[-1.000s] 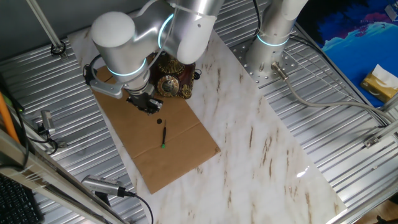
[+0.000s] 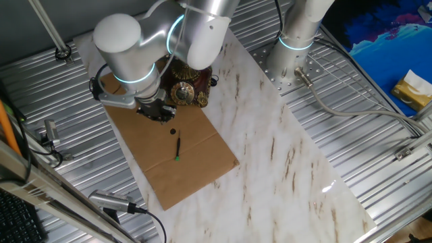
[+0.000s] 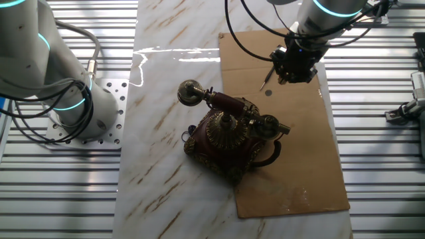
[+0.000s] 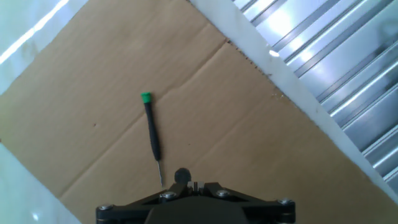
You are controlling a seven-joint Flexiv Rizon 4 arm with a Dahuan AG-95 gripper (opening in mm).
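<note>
A thin screwdriver (image 4: 152, 130) with a black handle and green end cap lies on the brown cardboard (image 4: 81, 118). Close to its metal tip sits a small dark round piece (image 4: 183, 175), just ahead of my gripper in the wrist view. The gripper's fingers appear together, with nothing visible between them. From exterior view 1, my gripper (image 2: 166, 119) hangs over the cardboard, beside the old-style telephone (image 2: 183, 93) and short of the round piece (image 2: 173, 131) and the screwdriver (image 2: 178, 146). Exterior view 2 shows the telephone's handset (image 3: 228, 104) resting on its cradle.
The telephone stands partly on the cardboard's edge, close to the arm. Bare marble-patterned board (image 2: 270, 175) stretches to the right. A metal device with a cable (image 2: 111, 200) sits at lower left. A tissue box (image 2: 413, 91) lies far right.
The arm's wrist has shifted slightly left in exterior view 1, the gripper staying above the cardboard. The screwdriver, round piece and telephone have not moved.
</note>
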